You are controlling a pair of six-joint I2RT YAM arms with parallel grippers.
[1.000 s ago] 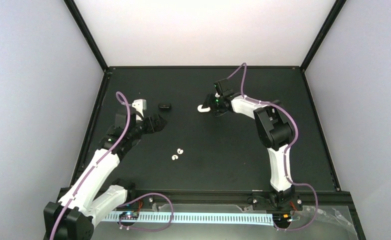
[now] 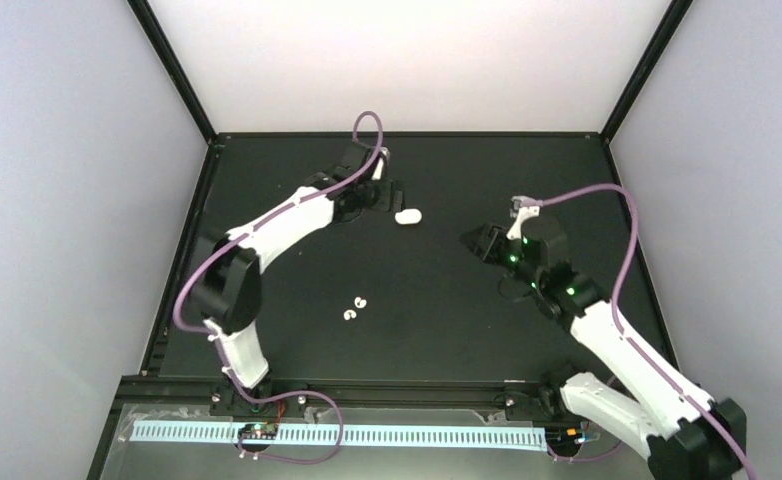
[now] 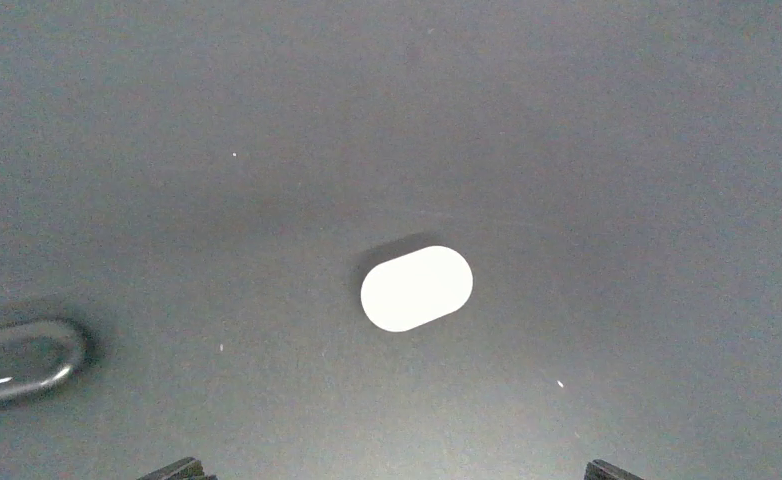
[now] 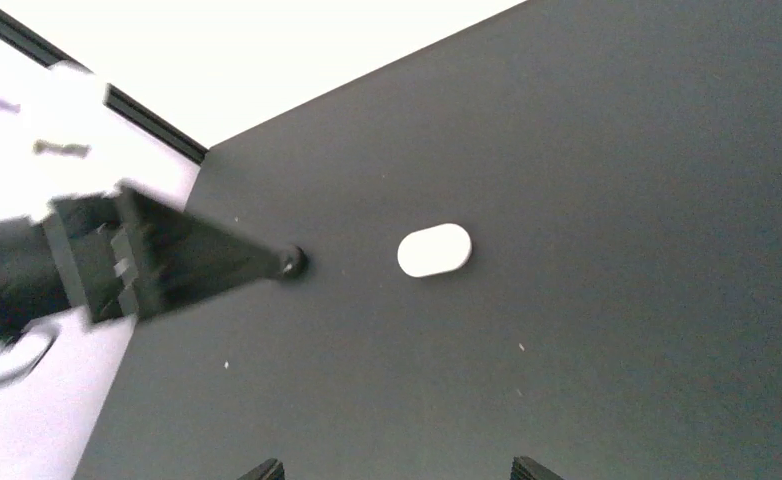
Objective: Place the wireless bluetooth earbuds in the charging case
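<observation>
A white, rounded charging case (image 2: pixel 408 216) lies on the dark table in the upper middle; no opening shows in it. My left gripper (image 2: pixel 397 196) is close by on its left, above the table, fingers apart and empty. In the left wrist view the case (image 3: pixel 417 288) lies ahead of the spread fingertips (image 3: pixel 179 470). My right gripper (image 2: pixel 475 245) stands farther right, open with nothing in it; its wrist view shows the case (image 4: pixel 435 250) at a distance. Two small white earbuds (image 2: pixel 360 302) (image 2: pixel 349 314) lie together on the table, left of centre and toward the front.
A glossy black rounded object (image 3: pixel 17 362) lies left of the white case; the left arm hides it from above. In the right wrist view the left arm's black gripper reaches in from the left. Open table (image 2: pixel 447 320) surrounds the earbuds.
The right arm has drawn back from the white case to the right and toward the front. My left arm has swung up and right to the case, covering the black object. The earbuds have stayed put.
</observation>
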